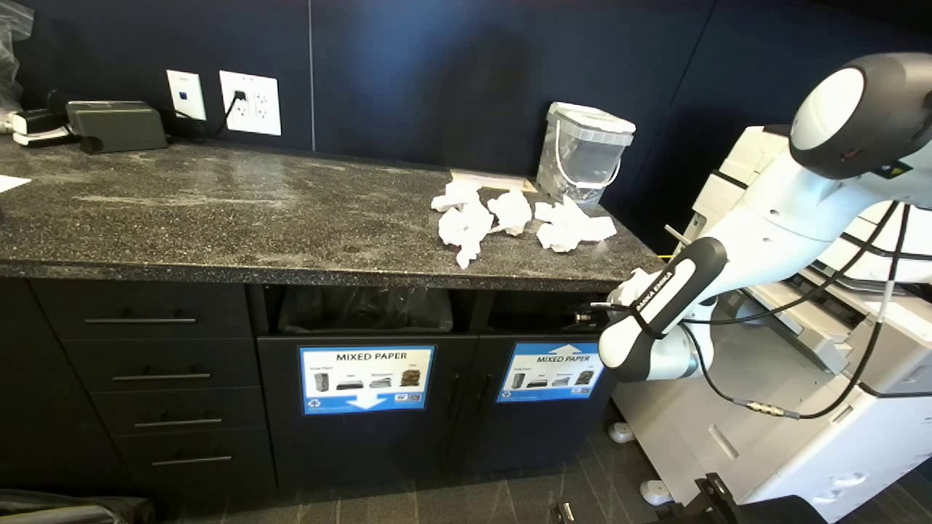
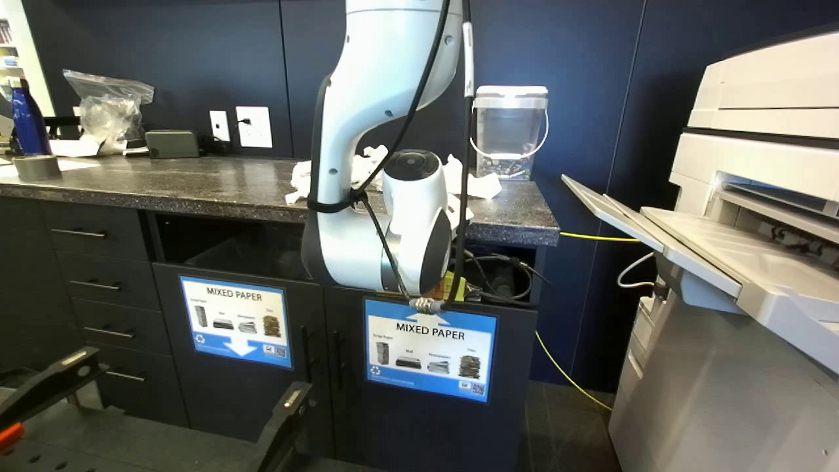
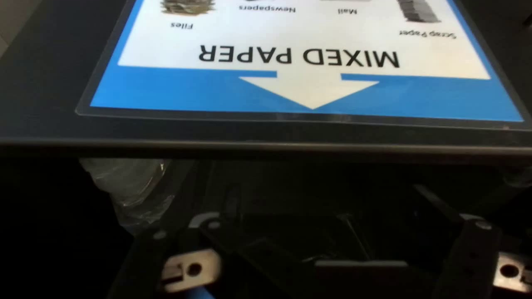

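Note:
My gripper is open, its two fingers wide apart with nothing between them. It reaches into the dark opening above the right cabinet door, whose mixed paper sign [image 1: 550, 372] has an arrow toward that opening. In the wrist view the inside is mostly black, with a clear plastic liner [image 3: 132, 187] at the left. No paper can be made out in there. On the counter [image 1: 262, 209] lie several crumpled white papers [image 1: 465, 224], some hidden behind the arm in exterior view 2.
A clear lidded bucket [image 1: 581, 153] stands behind the papers. Left of the opening is another bin slot with a liner [image 1: 367, 309]. A large printer [image 2: 755, 196] flanks the right side. The counter's left-middle is clear.

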